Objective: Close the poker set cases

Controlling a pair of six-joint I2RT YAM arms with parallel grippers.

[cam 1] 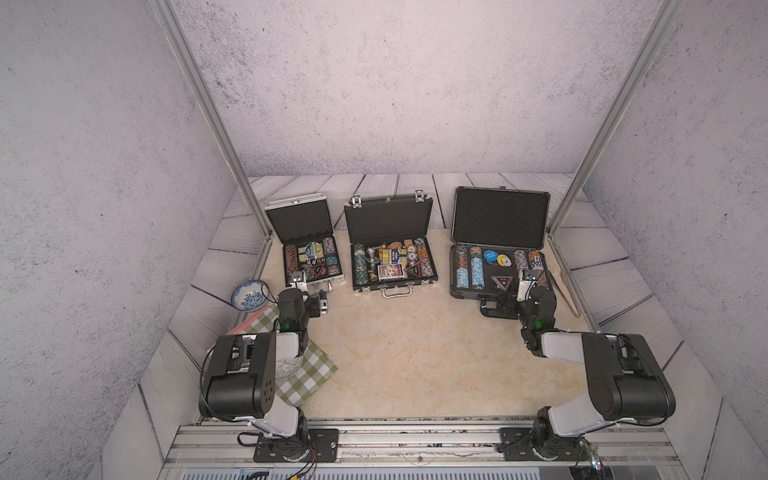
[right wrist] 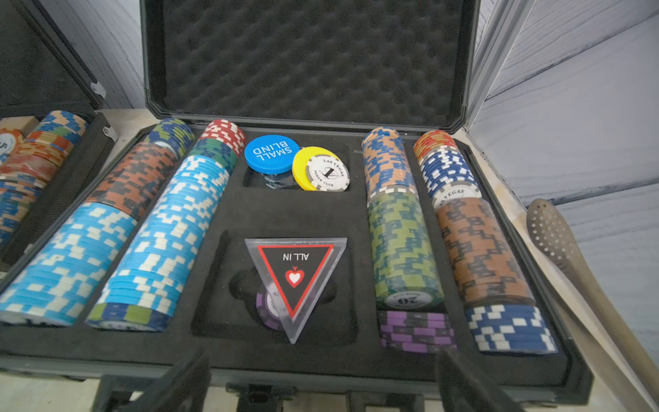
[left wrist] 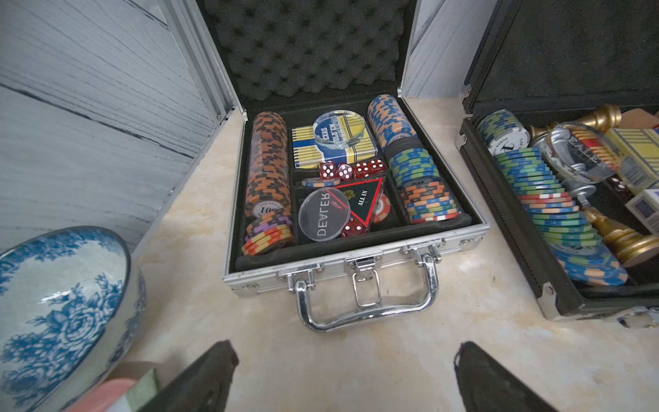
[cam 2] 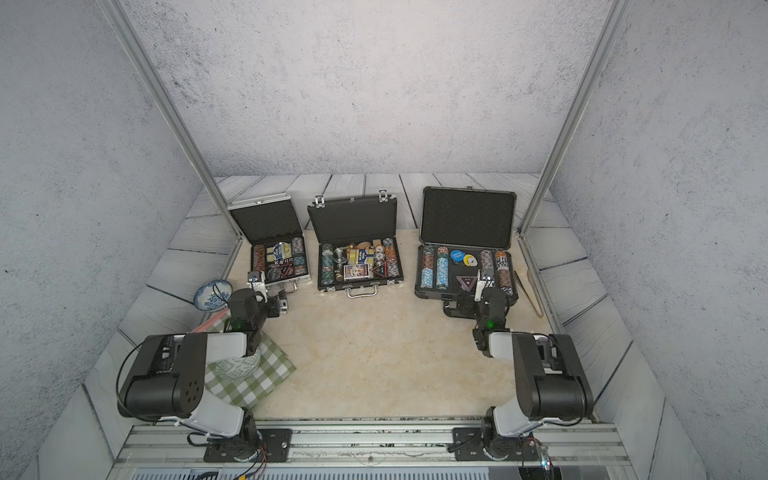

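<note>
Three poker set cases stand open along the back, lids raised: a small silver-edged left case, a middle case with chips, cards and trinkets, and a larger black right case with chip rows and an "ALL IN" triangle. My left gripper is open in front of the left case's handle, with nothing between its fingers. My right gripper is open at the front edge of the right case, nothing visibly held.
A blue-patterned bowl sits left of the left case. A checked cloth lies front left. A slotted spoon lies right of the right case. The front middle table is clear.
</note>
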